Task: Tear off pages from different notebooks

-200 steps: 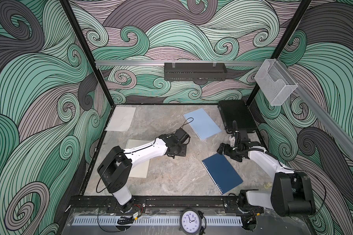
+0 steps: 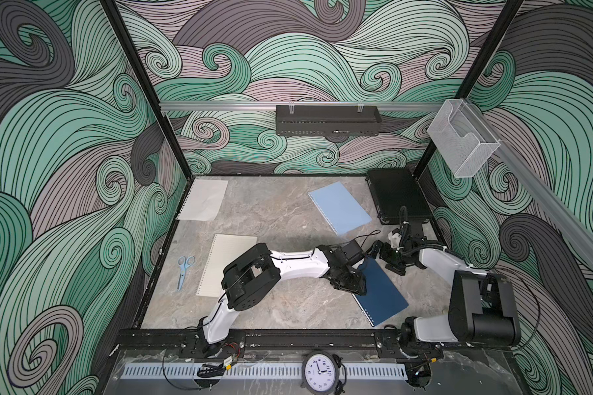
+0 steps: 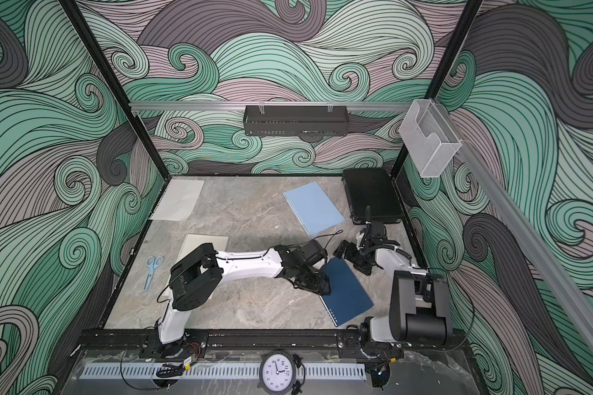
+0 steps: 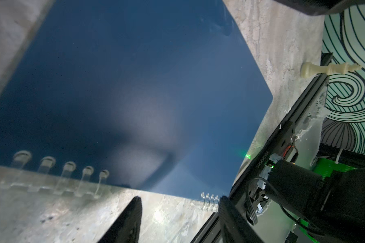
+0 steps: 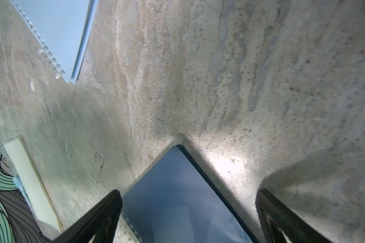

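A dark blue spiral notebook point(image 2: 383, 294) lies shut at the table's front right, its binding rings point(image 4: 85, 174) facing left. My left gripper hovers over the binding edge, fingers part open with nothing between the fingers. The arm hides the notebook's upper left part in the top views. At the notebook's far corner is my right gripper, open, with that corner point(image 5: 176, 154) visible between its spread fingers; contact cannot be told. A light blue notebook point(image 2: 340, 206) rests farther back. The cream notebook point(image 2: 229, 263) is on the left, partly behind the left arm.
A loose-looking white pad point(image 2: 203, 200) sits at the back left, with blue scissors point(image 2: 182, 272) in front of it. A black case point(image 2: 399, 194) fills the back right corner. The table's middle back point(image 2: 270, 204) is bare.
My left arm has swung right from the table's middle to the dark blue notebook's left edge. The right gripper has shifted slightly at the far corner. The notebooks have stayed in place.
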